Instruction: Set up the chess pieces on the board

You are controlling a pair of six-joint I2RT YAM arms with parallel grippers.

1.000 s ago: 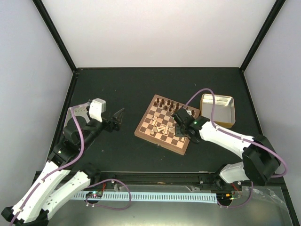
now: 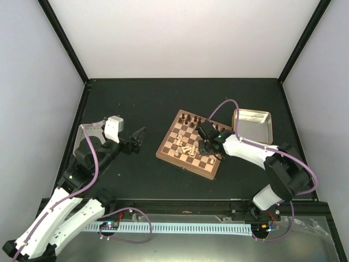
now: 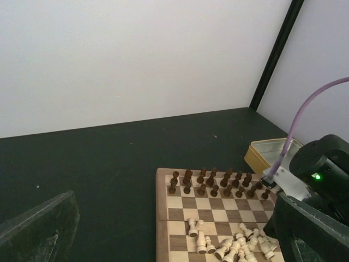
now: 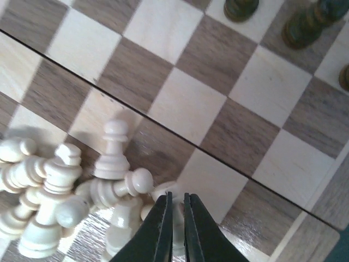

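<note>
The wooden chessboard (image 2: 170, 148) lies mid-table. Dark pieces (image 3: 212, 176) stand in rows at its far side; white pieces (image 4: 49, 213) lie heaped on the near half, with several white pawns (image 4: 113, 155) among them. My right gripper is over the right part of the heap, shut on a white piece (image 4: 178, 245), which is largely hidden by its fingers. My left gripper (image 2: 140, 137) hangs open left of the board, nothing between its fingers.
A gold-rimmed box (image 2: 256, 124) sits right of the board at the back. A grey container (image 2: 87, 130) is partly behind the left arm. The table behind the board is clear.
My right arm has shifted slightly left over the board, its elbow drawing inward. The left arm looks still.
</note>
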